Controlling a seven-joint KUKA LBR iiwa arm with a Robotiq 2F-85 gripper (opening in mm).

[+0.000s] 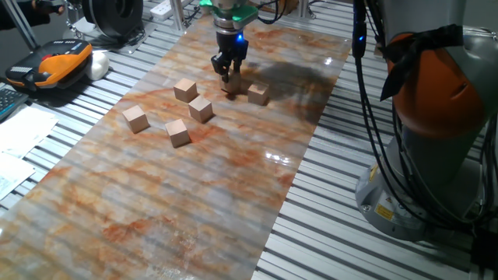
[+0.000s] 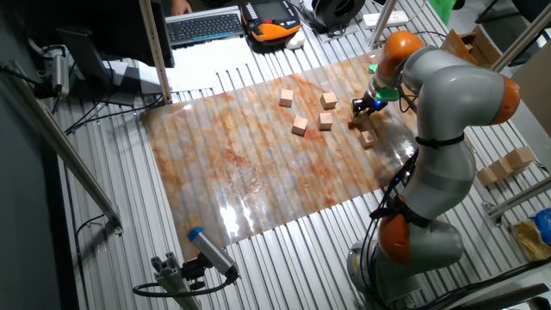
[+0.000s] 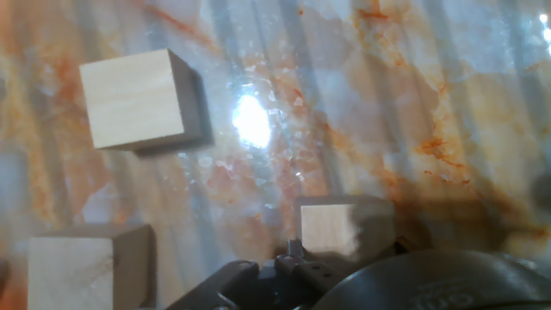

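Several plain wooden cubes lie on the marbled sheet. My gripper [image 1: 230, 78] points down at the far end of the sheet, low over one wooden cube [image 1: 233, 87]. That same cube [image 3: 328, 227] shows at the bottom of the wrist view, partly covered by the gripper, with dark finger parts close to its left and right sides. Whether the fingers press on it cannot be made out. Another cube [image 1: 258, 94] sits just to the right of the gripper in exterior view 1. In exterior view 2 the gripper [image 2: 355, 120] is small and partly hides its cube.
Left of the gripper in exterior view 1 are loose cubes, among them a far cube [image 1: 185, 90], a middle cube [image 1: 200, 109], a near cube [image 1: 177, 133] and a leftmost cube [image 1: 135, 119]. The sheet's near half [image 1: 148, 225] is clear. An orange device [image 1: 56, 64] stands off the sheet.
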